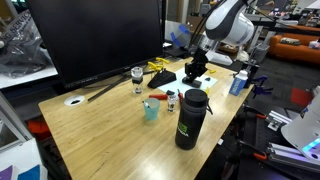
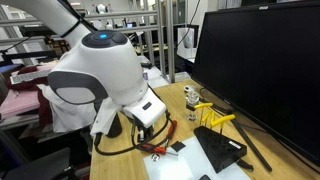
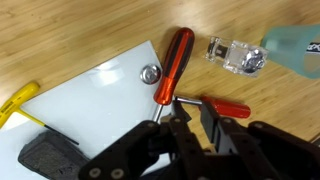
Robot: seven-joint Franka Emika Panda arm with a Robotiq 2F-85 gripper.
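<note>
In the wrist view, my gripper's (image 3: 194, 113) two dark fingertips stand a small gap apart over the work area. Whether anything lies between them is hard to make out. Just ahead of the fingers, a screwdriver with a red-and-black handle (image 3: 176, 58) lies partly on a white sheet (image 3: 105, 85), its shaft running toward the fingers. A second red-handled tool (image 3: 228, 108) lies to the right, its metal shaft passing close by the fingertips. In exterior view 2 the white arm (image 2: 105, 80) hides only part of the gripper.
A clear glass object (image 3: 238, 55) and a teal cup (image 3: 293, 45) stand right of the tools. On the left are a yellow-handled tool (image 3: 18, 98) and a dark grey block (image 3: 52, 155). A tall black bottle (image 1: 191, 122) stands near the table's front. The table's left half is open.
</note>
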